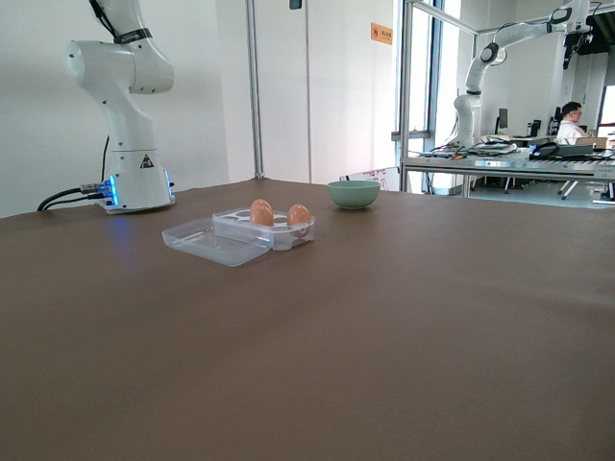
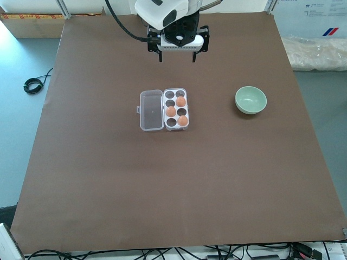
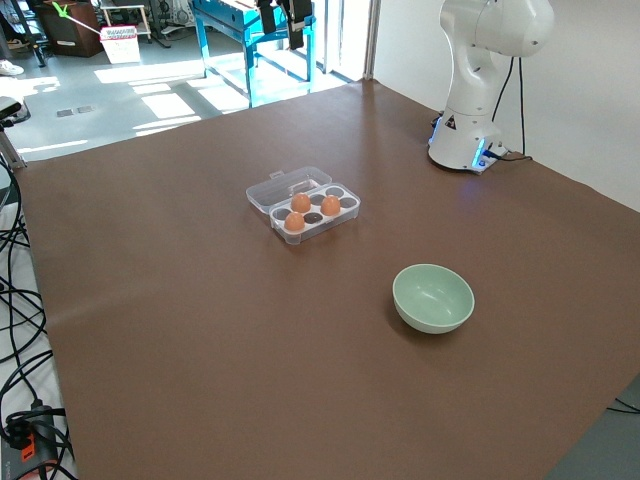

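In the left view my gripper (image 2: 177,56) hangs at the back of the table, open, nothing between its two fingers. In front of it an open clear egg tray (image 2: 152,111) lies with its lid folded out to the left; three brown eggs (image 2: 171,111) sit in some of its holes, the other holes empty. A pale green bowl (image 2: 250,99) stands to the right of the tray, empty. The top view shows the tray (image 1: 211,242) and bowl (image 1: 353,195) upright on the table; the right view shows them too.
The brown tabletop (image 2: 173,189) is otherwise clear, with wide free room in front and to the sides. Cables run along the near edge outside it. The white arm base (image 3: 465,140) stands at the back edge.
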